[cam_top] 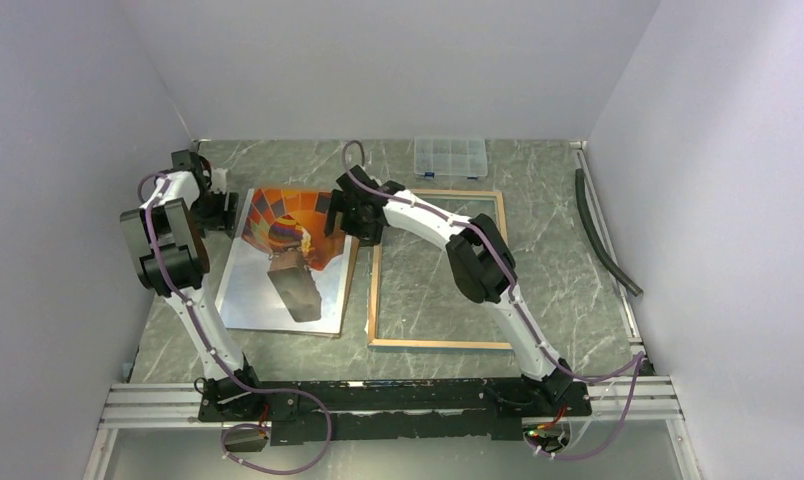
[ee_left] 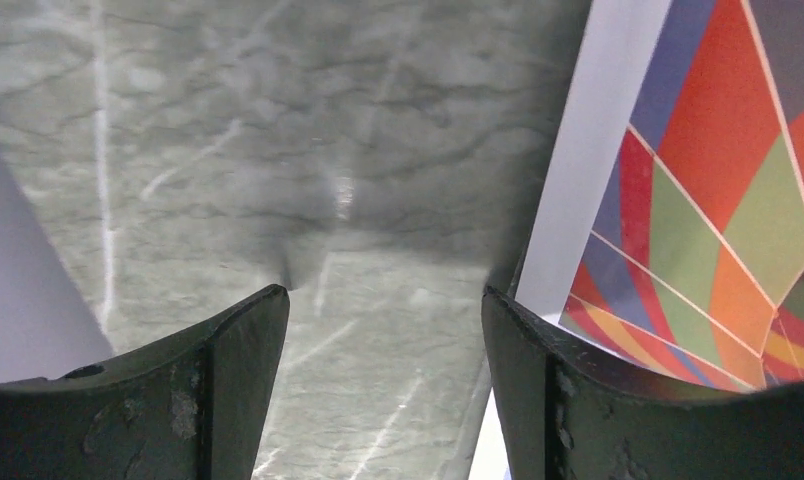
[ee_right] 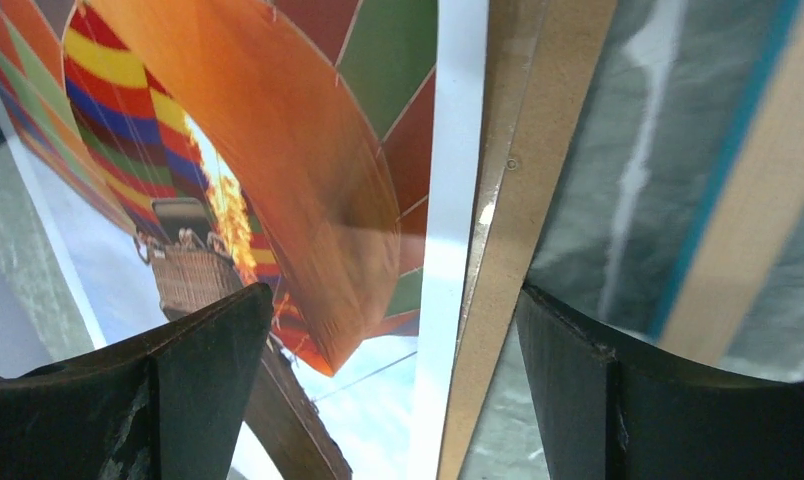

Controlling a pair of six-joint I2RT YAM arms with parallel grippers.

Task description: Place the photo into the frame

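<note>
The photo (cam_top: pixel 296 275), a balloon picture with a white border, lies flat on the left of the table, with a brown board (ee_right: pixel 513 200) showing along its right edge. To its right lies the wooden frame (cam_top: pixel 438 345), empty, with the table showing inside. Beside the photo's upper left edge, my left gripper is part open with nothing between its fingers; its right finger (ee_left: pixel 523 345) is against or very near that edge. My right gripper is open around the photo's right edge, one finger over the picture, the other between board and frame.
A clear divided box (cam_top: pixel 450 158) stands at the back. A dark tube (cam_top: pixel 603 240) lies along the right side. The grey wall is close to my left gripper. Only a narrow gap separates the board from the frame; the table right of the frame is otherwise free.
</note>
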